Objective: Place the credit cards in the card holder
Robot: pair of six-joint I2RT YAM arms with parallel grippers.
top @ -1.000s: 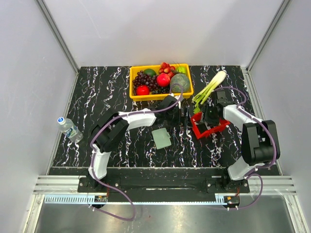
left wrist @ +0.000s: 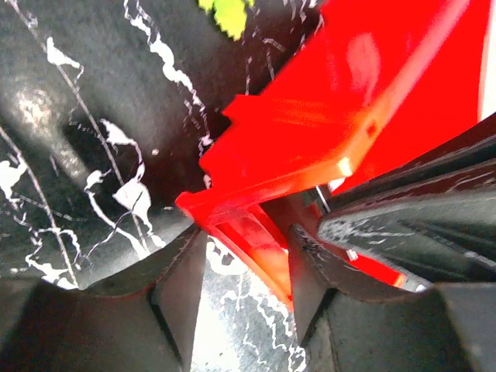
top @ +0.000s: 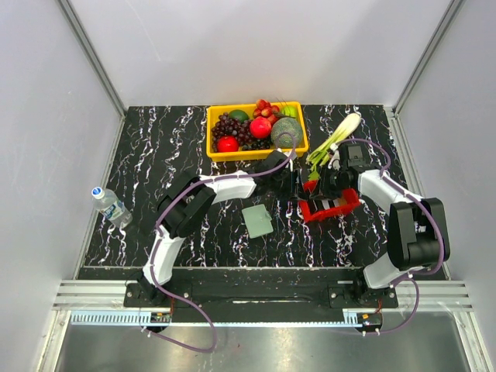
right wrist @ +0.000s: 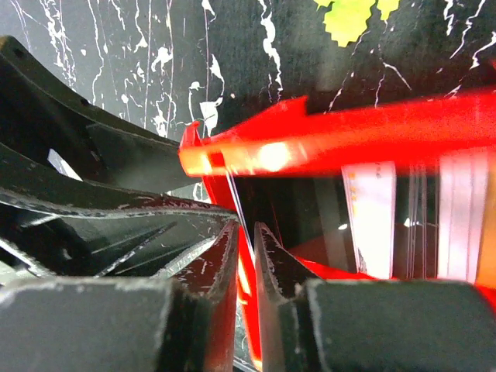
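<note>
A red box (top: pixel 349 205) stands right of centre, with thin cards (right wrist: pixel 372 221) upright inside it. At the box's left end, my left gripper is open, its fingers on either side of the red end wall. My right gripper reaches into the box near that end; its fingertips are close together, with a thin pale card edge (right wrist: pixel 236 201) in the narrow gap. Whether they grip it cannot be told. The pale green card holder (top: pixel 257 221) lies flat on the table, in front of the left arm.
Behind the arms stands a yellow crate (top: pixel 182 155) of fruit. A stalk of celery (top: pixel 335 142) lies behind the red box, and a water bottle (top: pixel 112 208) is at the far left. The two grippers are very close together. Dark marbled table is clear around the card holder.
Over the last second my left gripper has moved right to the red box's end. The box has shifted slightly left. My right gripper has moved a little within the box.
</note>
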